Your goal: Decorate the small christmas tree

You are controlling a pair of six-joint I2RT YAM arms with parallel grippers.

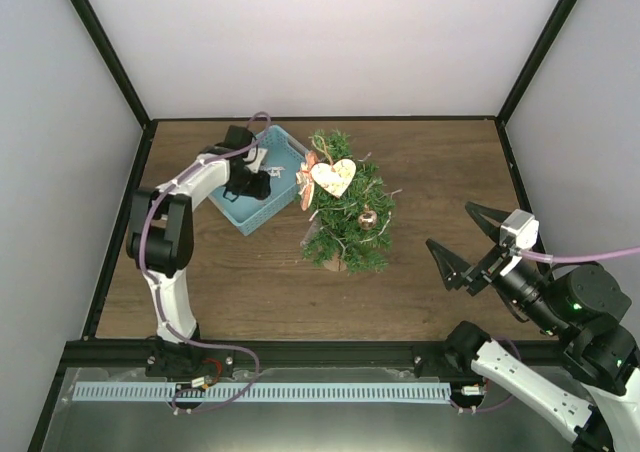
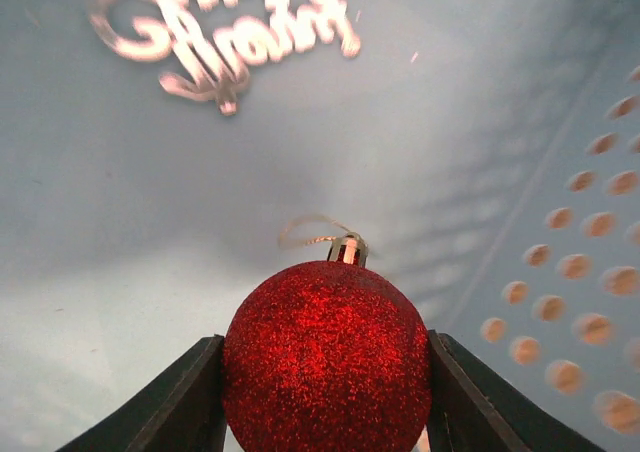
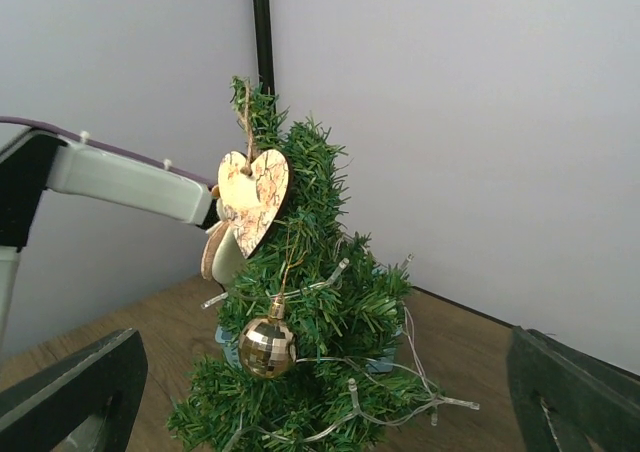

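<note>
In the left wrist view a glittery red ball (image 2: 328, 357) with a gold cap and thread loop is pinched between the fingers of my left gripper. The blue basket (image 1: 246, 224) surrounds that gripper on the left of the table. A shiny lettered ornament (image 2: 215, 42) lies on the basket floor. The small tree (image 1: 345, 234) stands mid-table, bearing a wooden heart (image 3: 252, 200), a gold ball (image 3: 267, 346) and a ribboned ornament (image 1: 306, 180). My right gripper (image 1: 462, 245) is open and empty, held right of the tree.
Perforated basket walls (image 2: 575, 302) rise close to the left gripper. A string of clear lights (image 3: 355, 402) winds around the lower branches. Bare wooden tabletop (image 1: 440, 162) lies to the right of the tree and in front of the basket.
</note>
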